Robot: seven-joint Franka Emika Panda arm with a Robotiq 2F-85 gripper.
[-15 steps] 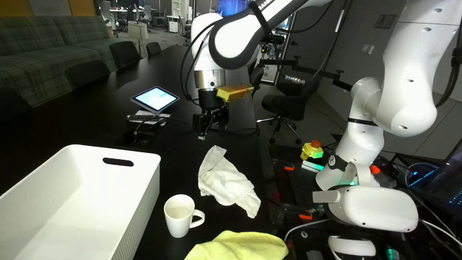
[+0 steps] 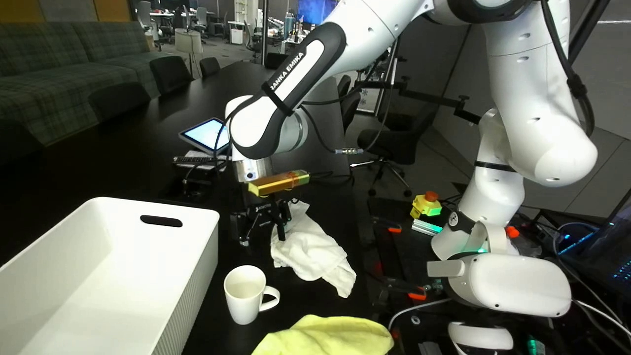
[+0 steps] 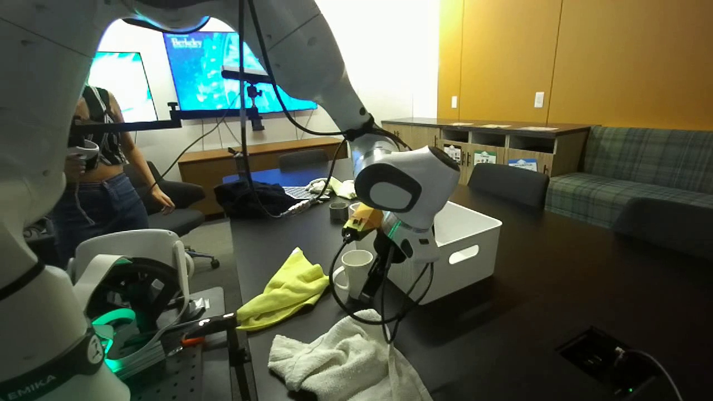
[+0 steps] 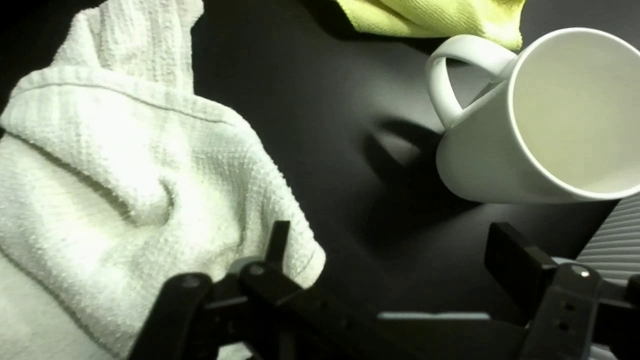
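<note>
My gripper is open, its fingers wide apart with the towel's edge and dark table showing between them. In the wrist view the white towel (image 4: 138,174) lies crumpled at the left, partly behind the left finger. A white mug (image 4: 480,150) stands upright at the upper right, beyond the right finger, its handle towards the towel. Exterior view 1 puts the gripper (image 2: 262,233) low at the towel's far left edge, behind the mug (image 2: 243,299). Whether a finger touches the towel (image 2: 313,251) I cannot tell. A yellow cloth (image 3: 287,291) lies beside the mug.
An empty-looking white bin (image 2: 201,266) stands close to the mug, on the side away from the towel. Farther back on the table are a tablet (image 2: 207,133) and a remote (image 2: 193,160). Open dark table lies beyond the bin.
The arm has come down and towards the mug and bin, bringing the gripper from behind the towel to its far left edge. Towel, mug, yellow cloth and bin have stayed put.
</note>
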